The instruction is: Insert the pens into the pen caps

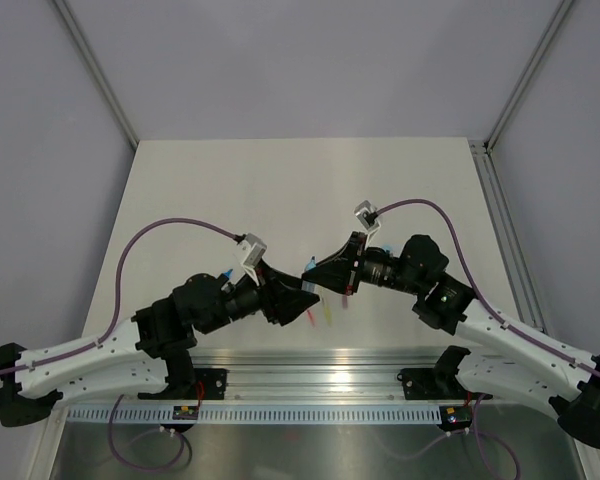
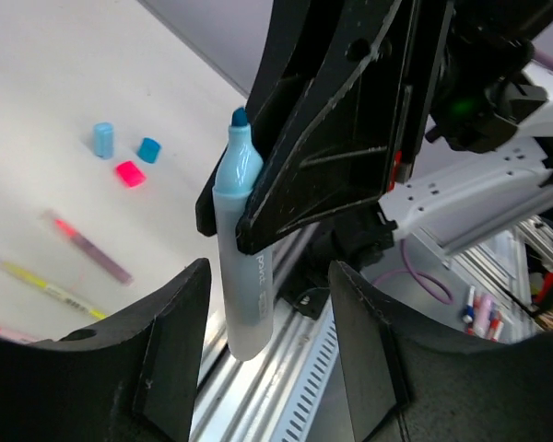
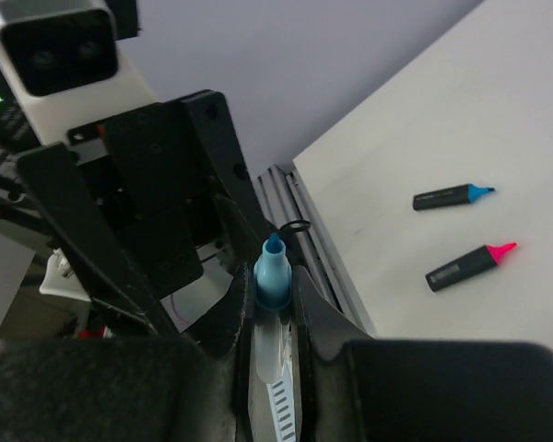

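Note:
A light-blue uncapped pen point(image 2: 242, 276) stands upright in my right gripper, which is shut on it near its upper part, as the wrist views show. My left gripper is open around the pen's lower body, its fingers apart on either side. In the top view the two grippers point(image 1: 310, 280) meet over the lower middle of the board. A pink-tipped pen point(image 2: 88, 244), a yellow one point(image 2: 48, 290), a blue cap point(image 2: 103, 140) and a pink cap point(image 2: 130, 173) lie on the board.
Dark markers with blue point(image 3: 442, 198) and pink point(image 3: 461, 270) tips lie apart on the board point(image 1: 210, 180). The back of the board is clear. A metal rail runs along the front edge.

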